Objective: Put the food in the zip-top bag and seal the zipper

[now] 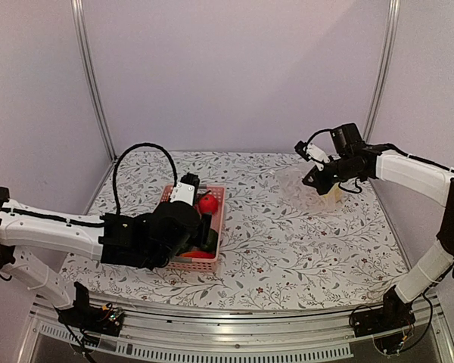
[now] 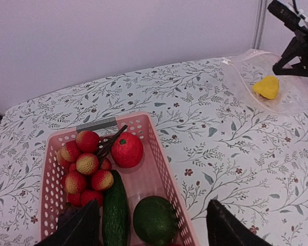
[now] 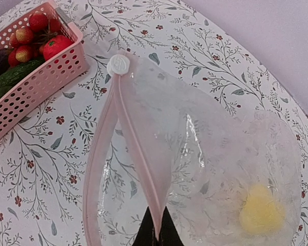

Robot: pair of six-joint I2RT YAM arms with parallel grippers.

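The clear zip top bag [image 3: 190, 128] has its pink zipper edge pinched in my right gripper, which is shut on it. A yellow food piece [image 2: 267, 87] lies inside, at the bag's far end from the zipper. A white slider [image 3: 118, 64] sits at one end of the zipper. My left gripper hangs over the pink basket [image 2: 161, 154], its fingers [image 2: 82, 225] apart. Between and below them are a dark green round vegetable [image 2: 155, 220] and a cucumber [image 2: 115, 212]. A red tomato [image 2: 127, 149] sits farther back.
Small red fruits [image 2: 87, 164] cluster at the basket's left, and a red item [image 1: 198, 255] lies at its front. Patterned tabletop [image 1: 265, 257] is clear between basket and bag. Walls bound the back and sides.
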